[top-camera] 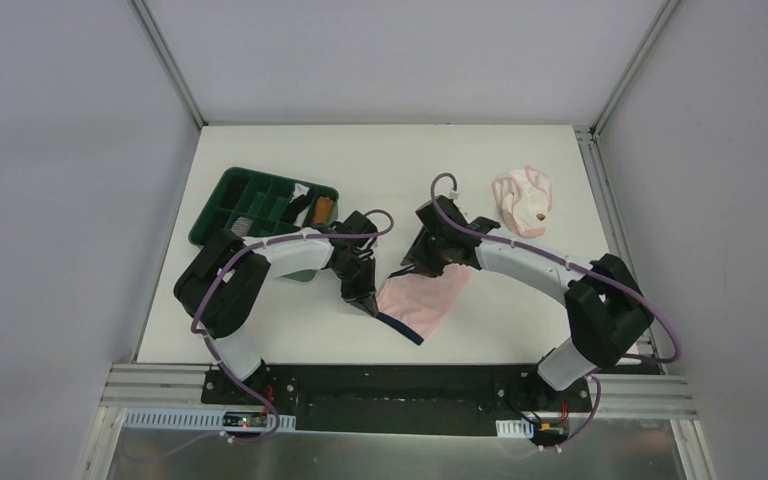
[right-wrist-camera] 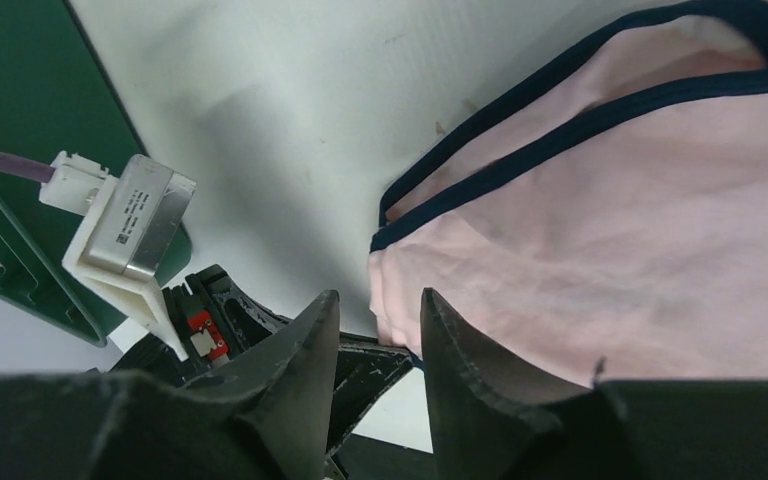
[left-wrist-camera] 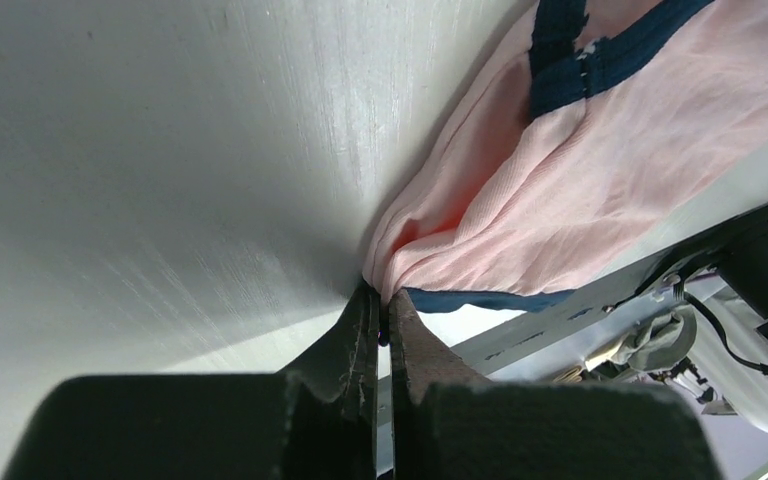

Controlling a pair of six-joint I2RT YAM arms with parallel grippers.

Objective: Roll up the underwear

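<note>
The pink underwear with dark navy bands lies on the white table between my arms. At its left corner my left gripper is shut, with a bunched fold of the pink cloth pinched at its fingertips. My right gripper is open above the cloth's left part, nothing between its fingers. In the right wrist view, the left gripper's dark finger touches the cloth's edge. From above, the right arm covers part of the far navy band.
A green compartment box with several rolled items stands at the back left. Another piece of clothing, white with pink trim, lies at the back right. Bare table surrounds the underwear on the front and right.
</note>
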